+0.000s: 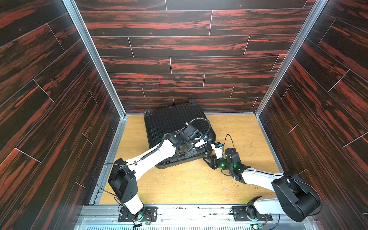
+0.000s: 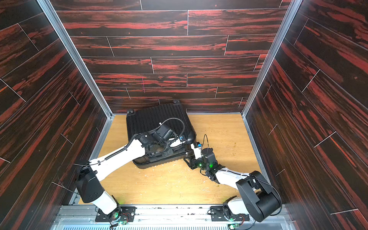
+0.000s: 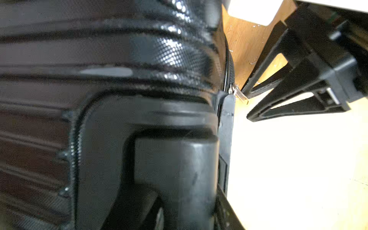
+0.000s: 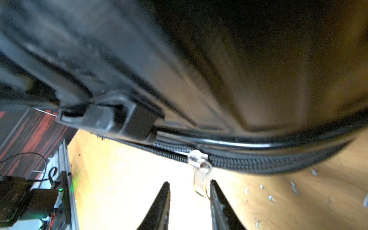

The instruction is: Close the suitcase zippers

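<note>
The black ribbed suitcase [image 1: 172,118] lies flat on the wooden table. On its edge, a silver zipper slider with a loop pull [image 4: 202,176] sits on the dark zipper track [image 4: 253,163], with teeth meeting to the right and the bands spread to the left. My right gripper is open at that edge; the pull hangs beside its right-hand finger, not clasped. Over the suitcase's near-right part, my left gripper stands open, its fingers apart in front of a raised black block [image 3: 176,161]. Whether its fingers touch the block, I cannot tell.
A black latch-like fitting [image 4: 111,117] juts from the edge left of the slider. The two grippers are close together at this side. Bare table [image 1: 184,187] lies in front of the suitcase and to its right, with small white scraps on it.
</note>
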